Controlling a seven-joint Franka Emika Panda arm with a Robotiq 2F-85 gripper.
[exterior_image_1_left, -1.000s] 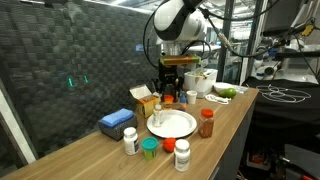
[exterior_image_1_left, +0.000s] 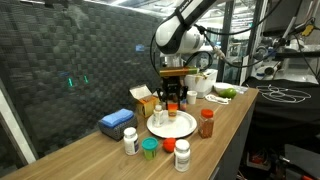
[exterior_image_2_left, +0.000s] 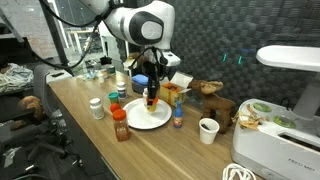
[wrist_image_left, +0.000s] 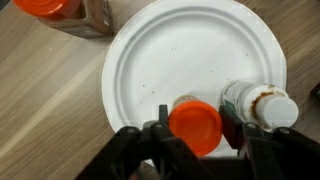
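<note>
A small bottle with an orange cap (wrist_image_left: 195, 128) sits between the fingers of my gripper, which is shut on it. Below is the white round plate (wrist_image_left: 150, 58). In exterior view 1 the bottle shows at the plate (exterior_image_1_left: 183, 124), under the gripper (exterior_image_1_left: 173, 97); whether its base touches the plate I cannot tell. A white-capped bottle (wrist_image_left: 262, 104) stands beside it on the plate, to the right in the wrist view. From the other side, exterior view 2 shows the gripper (exterior_image_2_left: 152, 100) over the plate (exterior_image_2_left: 145, 118).
An orange-lidded jar (exterior_image_1_left: 206, 124) stands near the plate's edge. Toward the front are a red-lidded item (exterior_image_1_left: 168, 144), a green-lidded jar (exterior_image_1_left: 149, 147) and white bottles (exterior_image_1_left: 182, 155). Behind are an open box (exterior_image_1_left: 145, 101), a blue bottle (exterior_image_2_left: 178, 114) and a brown animal figure (exterior_image_2_left: 216, 106).
My gripper has come down toward the plate with the orange-capped bottle, shifting slightly right in exterior view 1. The other objects have stayed in place.
</note>
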